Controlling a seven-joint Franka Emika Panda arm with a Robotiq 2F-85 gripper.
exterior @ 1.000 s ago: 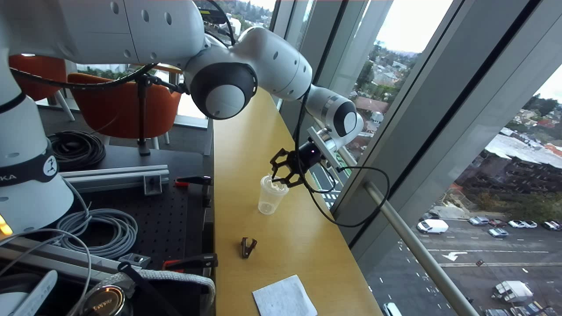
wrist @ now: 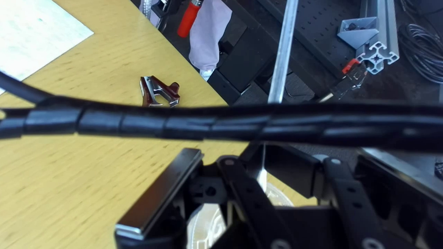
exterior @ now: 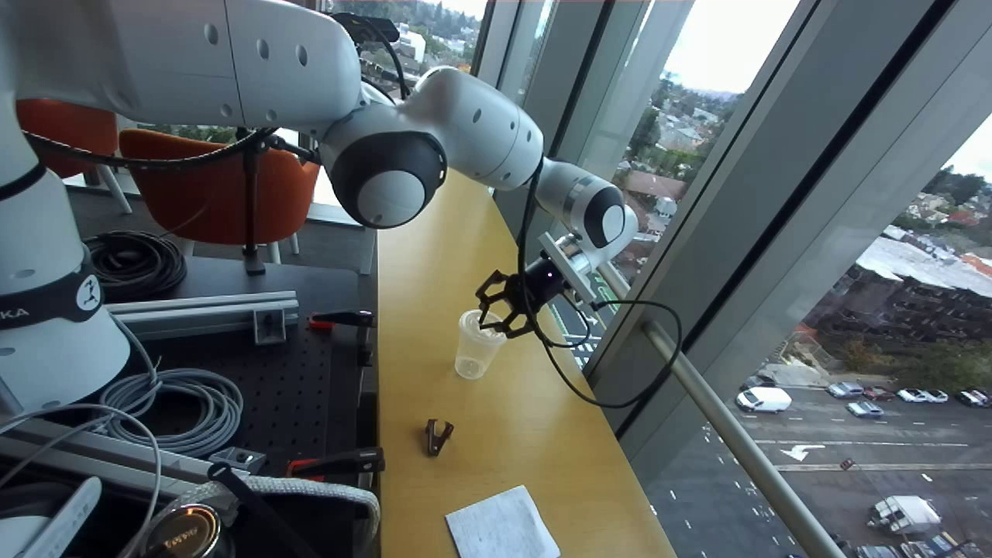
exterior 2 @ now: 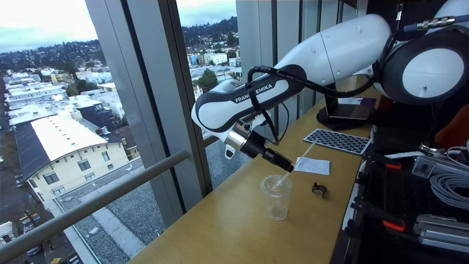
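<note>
A clear plastic cup (exterior: 478, 346) with a lid stands upright on the wooden counter. Just above it in exterior view 2 is my gripper (exterior 2: 291, 169), shut on a thin translucent straw (exterior 2: 307, 151). The straw slants up and away from the fingers, and its lower end reaches the lid of the cup (exterior 2: 277, 204). Whether that end has passed through the lid's hole cannot be told. Looking down in the wrist view, the straw (wrist: 283, 54) runs upward past a black cable, while my fingers hide much of the cup's lid (wrist: 205, 224).
A dark staple remover (exterior: 437, 437) and a white paper (exterior: 503, 524) lie on the counter. Further along is a keyboard (exterior 2: 337, 140). A black cable (wrist: 207, 123) crosses the wrist view. Windows and a railing (exterior: 735, 437) line one side, a cluttered black cart (exterior: 279, 390) the other.
My gripper has come down slightly toward the cup, and the arm's elbow has dropped a little. The cup, staple remover and paper look unmoved.
</note>
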